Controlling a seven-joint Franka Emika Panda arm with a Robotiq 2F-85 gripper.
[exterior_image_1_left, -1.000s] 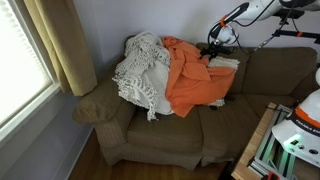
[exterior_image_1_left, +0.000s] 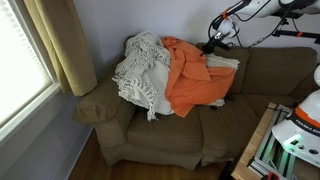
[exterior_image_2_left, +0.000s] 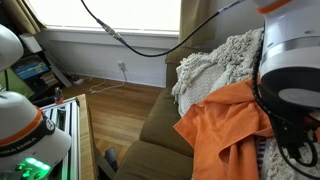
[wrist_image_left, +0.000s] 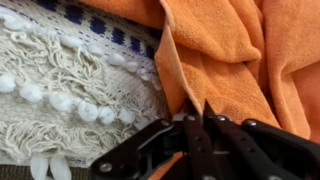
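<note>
An orange blanket (exterior_image_1_left: 192, 80) lies draped over the couch back and seat, and in exterior view 2 its orange folds (exterior_image_2_left: 215, 130) hang down to the seat. My gripper (exterior_image_1_left: 206, 49) is at the upper right edge of this blanket. In the wrist view, the gripper's tips (wrist_image_left: 197, 112) sit close together against a raised orange fold (wrist_image_left: 180, 68). Whether cloth is pinched between them does not show clearly. The arm largely hides the gripper in exterior view 2.
A cream knitted throw (exterior_image_1_left: 145, 70) covers the couch's left part. Patterned, tasselled white fabric (wrist_image_left: 75, 85) lies beside the orange cloth. The brown couch seat (exterior_image_1_left: 165, 132) has bare room in front. A wooden table edge (exterior_image_1_left: 255, 140) stands at right.
The arm has shifted slightly near the couch back, with the gripper staying by the orange blanket's upper right edge. The blanket and throw look much the same.
</note>
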